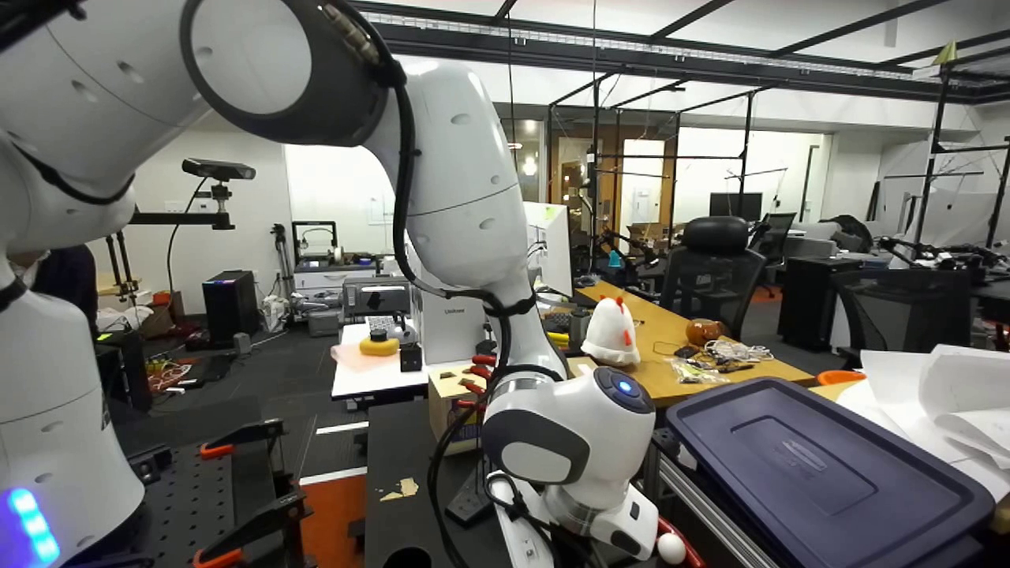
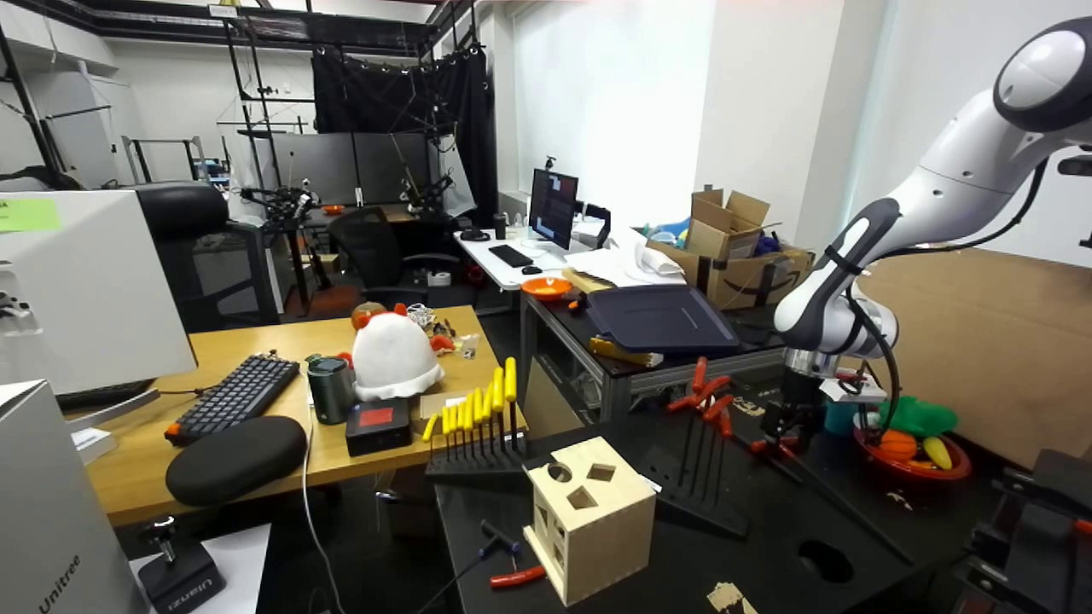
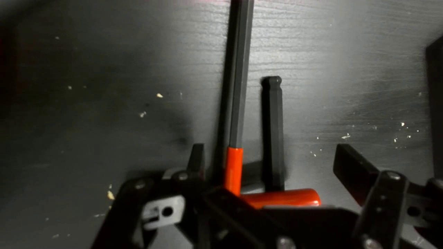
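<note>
In the wrist view my gripper is open, its two fingers wide apart above the black table (image 3: 104, 124). Between and below them lie a long hex key (image 3: 238, 95) with a red handle and a shorter black hex key (image 3: 274, 124). The red sleeve (image 3: 233, 168) of the long key sits nearer the left finger, and a red crossbar (image 3: 290, 198) is partly hidden by the gripper's body. Nothing shows gripped. In the second exterior view the gripper (image 2: 783, 435) is low over the table, and its fingers are hard to make out there.
A stand of red-handled hex keys (image 2: 706, 496) and a wooden shape box (image 2: 594, 522) occupy the table. Right of the gripper is a red bowl (image 2: 921, 471) of toy produce. A dark lid (image 2: 665, 317) lies behind. The table's front has a round hole (image 2: 826, 561).
</note>
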